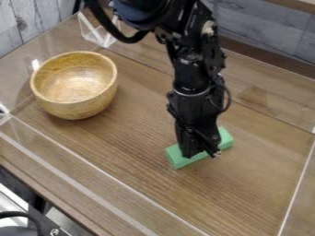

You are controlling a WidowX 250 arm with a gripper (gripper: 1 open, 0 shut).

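The black arm reaches down from the top centre, its gripper (197, 143) low over a flat green object (187, 156) on the wooden table (110, 171). The fingertips are at or just over the green object and hide its middle. The gripper looks shut; whether anything thin is between the fingers cannot be seen.
A light wooden bowl (74, 81) sits at the upper left. The right and front parts of the table are clear. Black cables lie at the lower left edge.
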